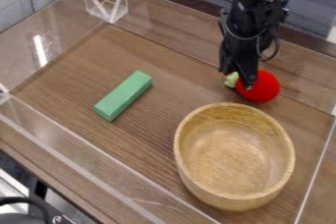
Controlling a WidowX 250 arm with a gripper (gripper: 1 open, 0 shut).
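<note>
The black gripper (238, 69) hangs over the table at the upper right, pointing down, its fingertips just left of and above a red round object (260, 90) with a small green part on its left side. Whether anything sits between the fingers is hard to tell at this size; the gripper looks narrow.
A large tan bowl (233, 174) stands at the lower right. A green bar (124, 95) lies at the left middle. A clear plastic object (105, 5) is at the top left. The middle and left of the table are mostly bare.
</note>
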